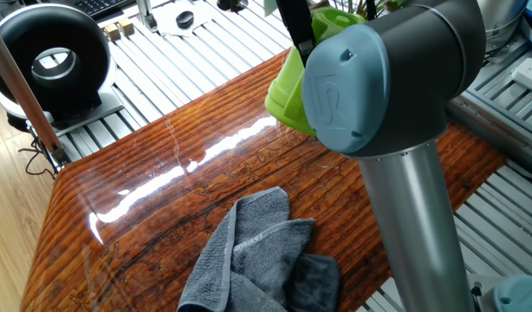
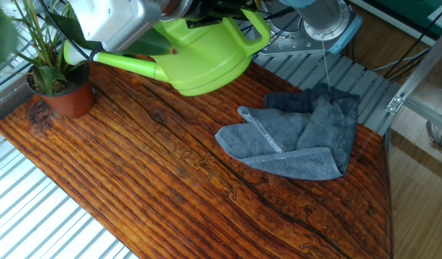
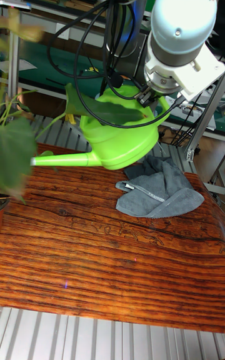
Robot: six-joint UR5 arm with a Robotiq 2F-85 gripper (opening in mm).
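A bright green watering can (image 2: 210, 61) hangs tilted above the wooden table, its long spout (image 2: 131, 66) reaching to the potted plant (image 2: 71, 101). In the third exterior view the can (image 3: 123, 141) has my gripper (image 3: 147, 97) at its top by the handle, shut on it; the fingers are small and partly hidden there. From the first exterior view, the arm's blue-capped joint covers much of the can (image 1: 288, 97), and the gripper is mostly hidden. The spout's tip is among the leaves at the pot; no water can be made out.
A crumpled grey towel (image 2: 300, 140) lies on the table (image 2: 170, 194) near the arm's base. A black ring-shaped device (image 1: 54, 65) stands off the table's far side. Loose cables (image 3: 80, 60) loop around the arm. Much of the tabletop is bare.
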